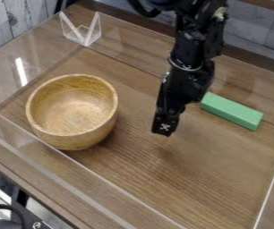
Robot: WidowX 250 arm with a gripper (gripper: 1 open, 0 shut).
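The black gripper [166, 112] hangs from the arm over the middle of the wooden tray floor, open, with its fingertips low near the wood and nothing visible between them. A tan bowl [70, 100] stands to its left. A green block [230, 111] lies to its right, angled along the wood and partly behind the arm at its upper end.
The wooden tray floor [187, 179] is clear at the front and right. A small clear plastic piece [84, 29] is at the back left, by the tray's edge. Dark cables show outside the front left corner.
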